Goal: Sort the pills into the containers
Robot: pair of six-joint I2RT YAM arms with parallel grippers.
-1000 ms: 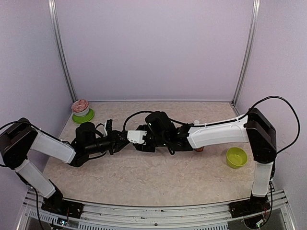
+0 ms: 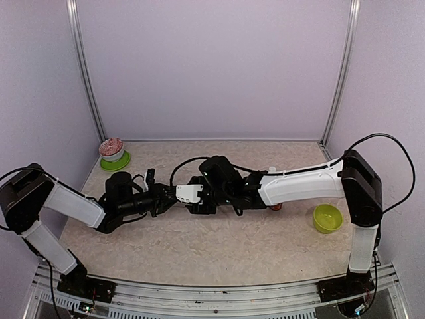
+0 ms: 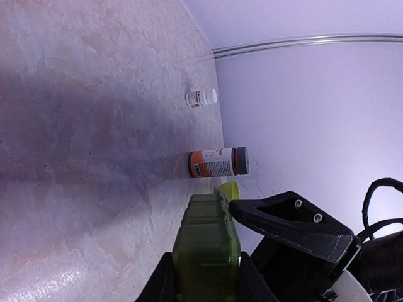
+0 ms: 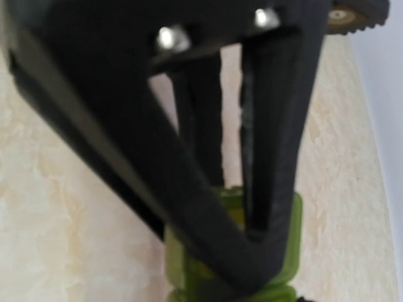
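A green pill organizer (image 3: 204, 245) is held in my left gripper, its fingers closed on both sides of it. In the right wrist view, the translucent green organizer (image 4: 291, 245) shows behind the black fingers of my left gripper; something yellowish shows inside it, too blurred to name. The right fingertips overlap the organizer there, and the gap between them is hidden. From the left wrist, a black right finger (image 3: 277, 217) reaches the organizer's far end. Seen from above, the left gripper (image 2: 166, 198) and right gripper (image 2: 189, 194) meet and hide the organizer.
An orange-labelled bottle with a dark cap (image 3: 214, 162) and a small white bottle (image 3: 200, 98) stand beyond the organizer. A yellow-green bowl (image 2: 327, 218) is at the right. A patterned bowl (image 2: 111, 147) rests on a green plate (image 2: 118, 163) at the back left. The front table area is clear.
The right gripper has shifted very slightly by the left one. The bowls and bottles look the same as before; the left gripper has dipped slightly.
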